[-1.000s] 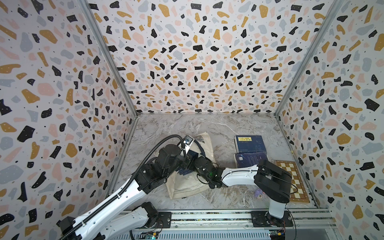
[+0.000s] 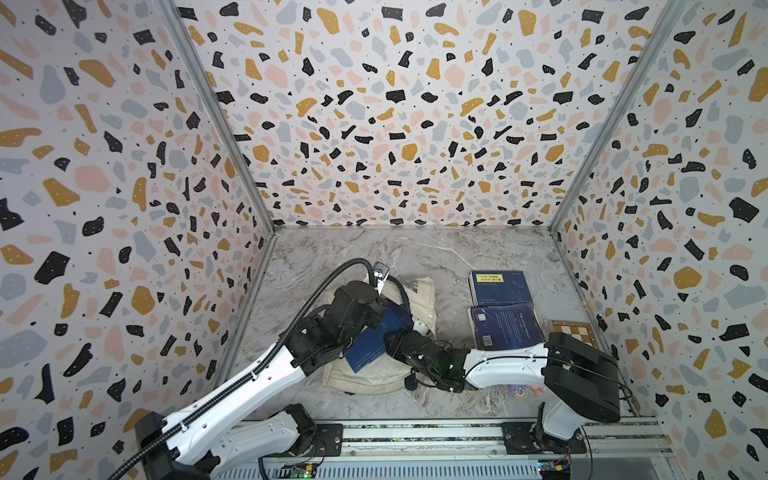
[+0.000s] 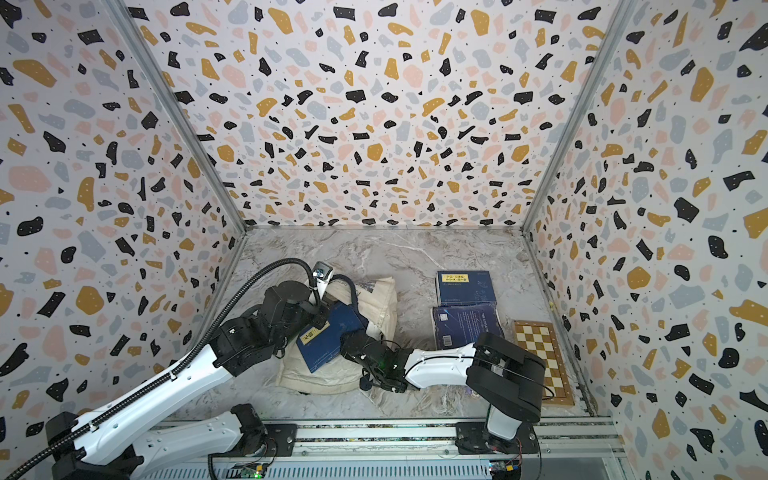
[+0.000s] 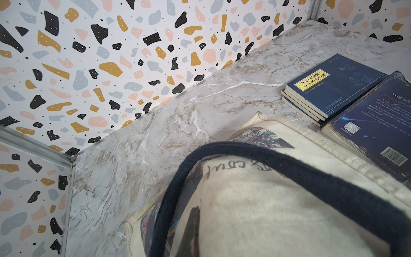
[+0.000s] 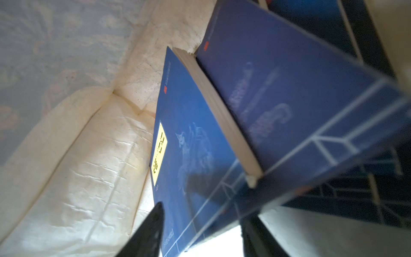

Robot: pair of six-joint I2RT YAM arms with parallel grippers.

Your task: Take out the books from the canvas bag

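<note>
The cream canvas bag [image 2: 376, 384] with dark handles [image 4: 265, 158] lies on the table under both arms. At its mouth a blue book [image 3: 324, 348] with a yellow label slants out, its face upward. Inside the bag, in the right wrist view, more blue books [image 5: 274, 77] lean behind that front book [image 5: 188, 132]. My right gripper is part open, one finger to each side of the front book's lower edge. By the bag's rim my left gripper [image 2: 384, 308] is shut; whether cloth is pinched in it cannot be seen.
On the right of the table lie blue books [image 2: 500, 288] with a yellow label, in front of them a purple-blue book [image 2: 505, 326]. A checkered board [image 3: 544, 360] is at the far right. The back of the table [image 2: 360, 248] is clear.
The blue book has come further into view at the bag's mouth. My right arm has shifted to the right and forward. The left gripper has moved slightly, and the bag lies wider.
</note>
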